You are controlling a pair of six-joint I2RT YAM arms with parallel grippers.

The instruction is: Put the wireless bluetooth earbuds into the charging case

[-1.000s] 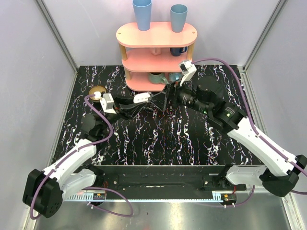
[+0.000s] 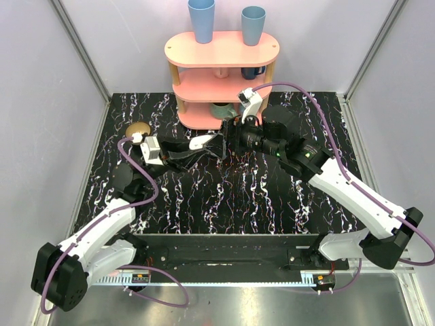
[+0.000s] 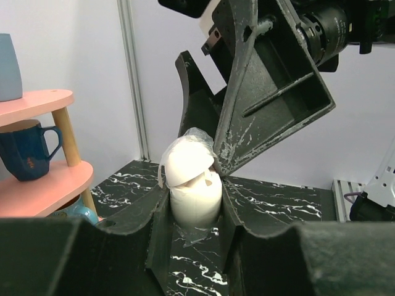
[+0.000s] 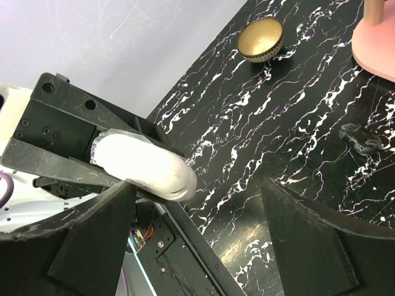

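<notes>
A white charging case (image 3: 196, 200) in a clear, film-like cover is pinched between the fingertips of my left gripper, held above the table. A dark seam runs across it, and the upper part looks slightly raised from the lower. In the top view the case (image 2: 200, 142) hangs near the centre, just left of my right gripper (image 2: 221, 141). That gripper is open; in the right wrist view its fingers (image 4: 92, 243) are wide apart, the left one close to the end of the case (image 4: 148, 163). Whether they touch cannot be told. No earbuds are clearly visible.
A small dark, glossy object (image 4: 361, 139) lies on the black marbled table, its identity unclear. A gold bowl (image 4: 260, 39) stands at the back left. Behind the grippers rises a pink shelf (image 2: 223, 51) with cups. The front of the table is clear.
My right gripper has moved left, closer to the case, and stays open. The left arm shifted slightly, and the case has tilted a little while remaining in its fingers.
</notes>
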